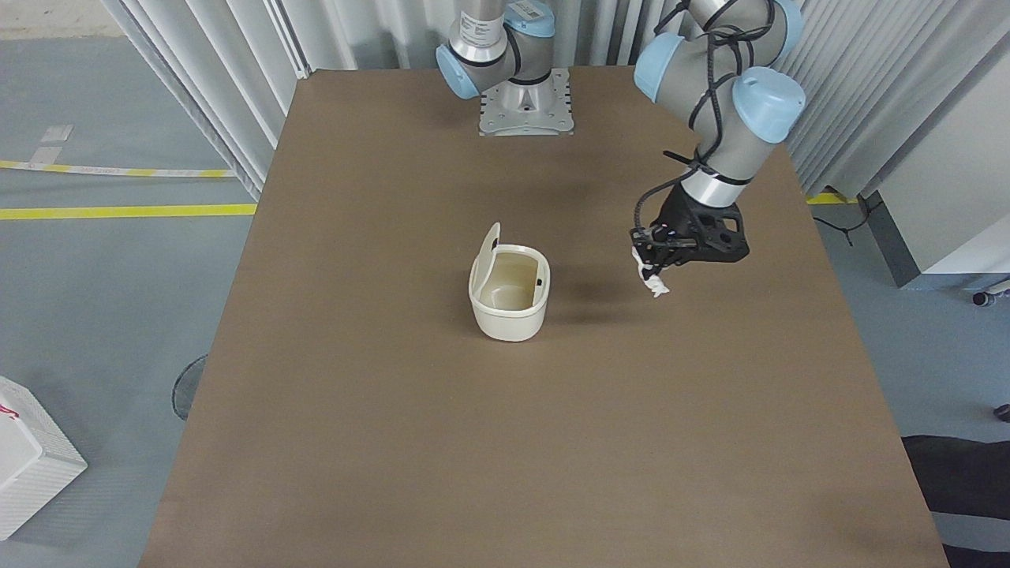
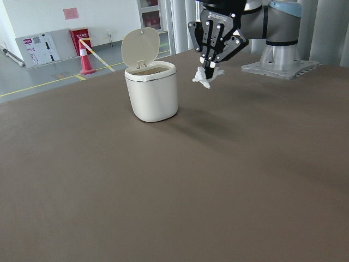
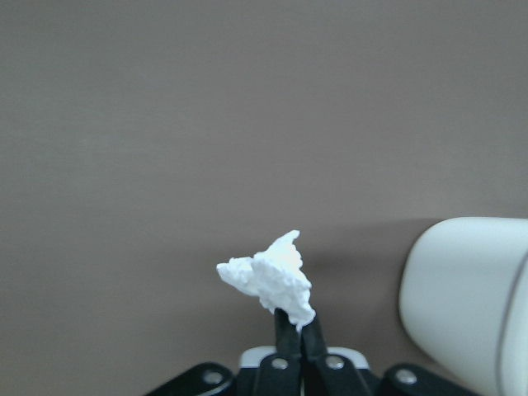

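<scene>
A small white bin (image 1: 508, 317) with its lid flipped up stands on the brown table (image 1: 398, 426); in the left view it is the white container (image 2: 150, 98), and in the wrist view its rounded side (image 3: 445, 289) is at the right. My gripper is shut on a crumpled white tissue (image 3: 268, 276), held above the table beside the bin, to the right of it in the front view. The tissue (image 2: 203, 76) hangs below the fingers in the left view.
The arm's base (image 1: 525, 123) is mounted at the back of the table. The table is otherwise bare, with free room around the bin. Floor lies beyond the side edges, and curtains hang behind.
</scene>
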